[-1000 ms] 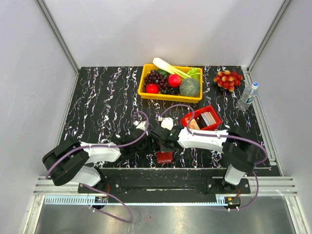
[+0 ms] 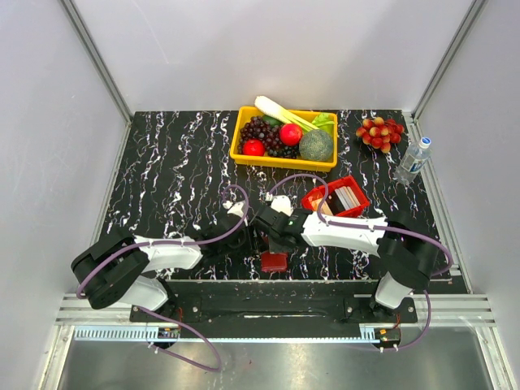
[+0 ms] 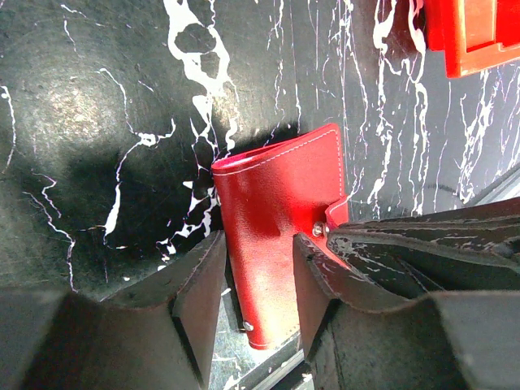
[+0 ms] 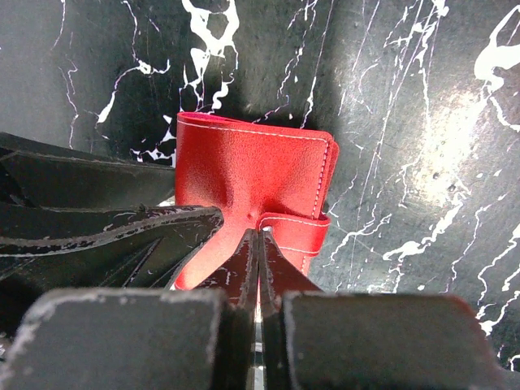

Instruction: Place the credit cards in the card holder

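The red leather card holder (image 2: 275, 262) is by the table's front edge, partly hidden under the grippers in the top view. In the left wrist view, my left gripper is shut on the card holder (image 3: 272, 183), one finger at its left edge and the other over its front face. My right gripper is shut, its tips at the snap of the strap (image 4: 294, 231); nothing clearly shows between them. Cards (image 2: 347, 197) stand in a red basket (image 2: 363, 200) to the right. Whether the holder contains any card cannot be seen.
Behind the arms is a yellow crate (image 2: 236, 146) of fruit and vegetables. At the back right lie a bunch of red fruit (image 2: 379, 133) and a water bottle (image 2: 412, 161). Both grippers are close together over the holder. The left rear of the table is bare.
My right arm has shifted slightly to the right over the last second, its fingertips staying nearly in place. The left arm and the card holder look nearly unchanged.
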